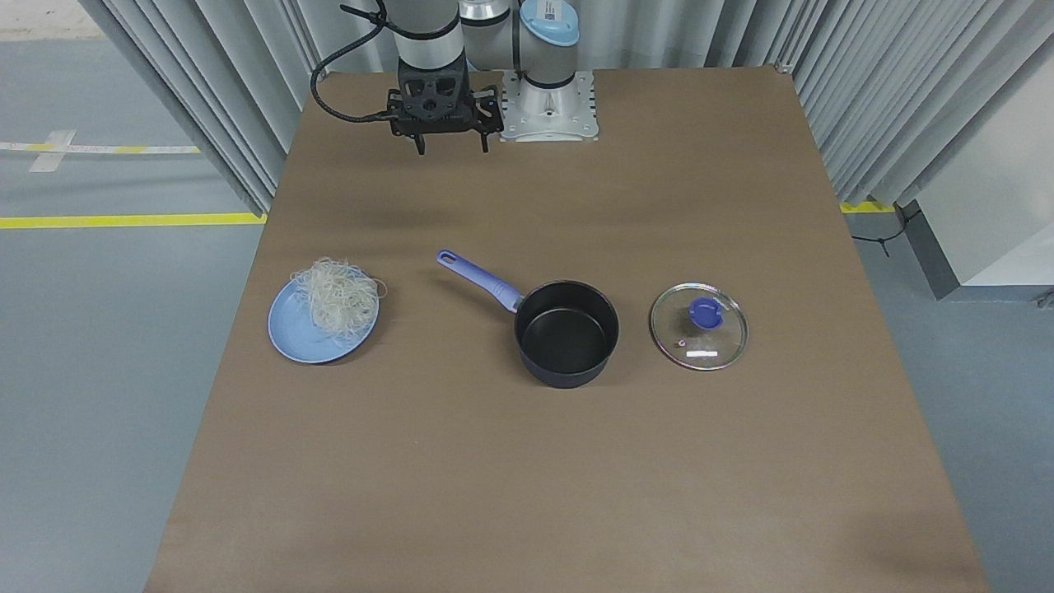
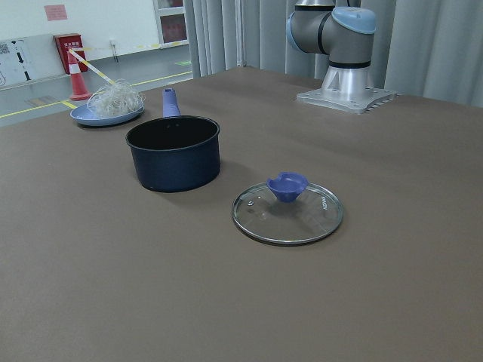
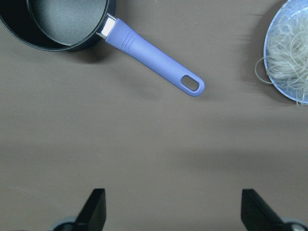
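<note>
My gripper point(image 1: 452, 143) hangs at the back of the table, above it, with its fingers point(image 3: 94, 211) apart and nothing between them. A dark saucepan point(image 1: 566, 331) with a lavender handle point(image 3: 151, 57) sits mid-table, its handle pointing back-left in the front view. To its left a blue plate point(image 1: 291, 331) holds a tangle of pale noodles point(image 1: 338, 296). Right of the pan lies a glass lid point(image 1: 682, 336) with a blue knob point(image 2: 287, 186), flat on the table. In the wrist view, pan and plate lie beyond the fingers, untouched.
The brown table point(image 1: 563, 474) is clear in its front part and between my gripper and the objects. The robot's base plate point(image 1: 548, 123) stands at the back edge, with grey curtains behind it.
</note>
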